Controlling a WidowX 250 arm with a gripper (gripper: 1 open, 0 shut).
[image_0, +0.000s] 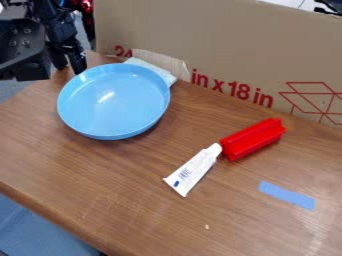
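Note:
My gripper is at the top left of the camera view, dark, above the table just behind a light blue round plate; it appears open, with nothing visible between its fingers. A white toothpaste tube lies right of and in front of the plate, its cap end toward a red ridged block lying beside it.
A large cardboard box stands along the back, with a pale flap behind the plate. A blue tape strip is on the wooden table at the right. The front of the table is clear.

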